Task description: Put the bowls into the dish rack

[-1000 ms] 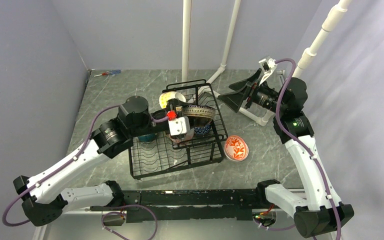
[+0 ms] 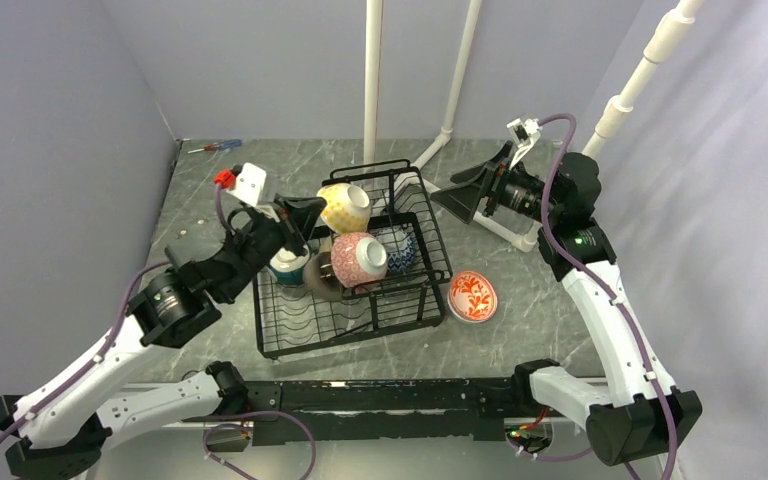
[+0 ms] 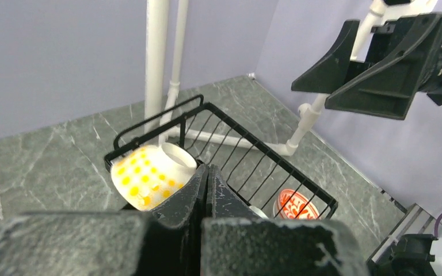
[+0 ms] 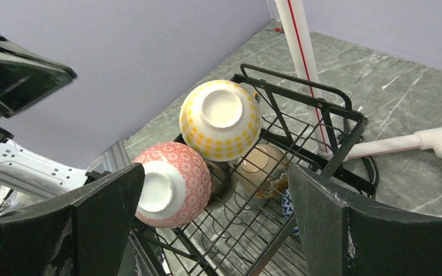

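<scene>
My left gripper (image 2: 303, 212) is high beside the yellow-dotted bowl (image 2: 346, 205), fingers shut, nothing visible between them in the left wrist view. The yellow bowl and pink bowl (image 2: 358, 258) rest tilted in the black dish rack (image 2: 400, 315). A dark bowl (image 2: 322, 282), teal bowl (image 2: 285, 268), tan bowl (image 4: 259, 167) and blue-patterned bowl (image 2: 402, 250) also sit there, partly hidden. A red-patterned bowl (image 2: 472, 296) lies right of the rack. My right gripper (image 2: 460, 195) hangs open above the rack's right side, empty.
White pipes (image 2: 370, 80) stand behind the rack and run along its right. A screwdriver (image 2: 222, 145) lies at the back left. Bare counter (image 2: 195, 190) is free on the left. Walls close in the back and sides.
My left gripper has swung left and turned away from the rack's middle; the patterned dark bowl that was at it is no longer seen there. The right arm has moved slightly.
</scene>
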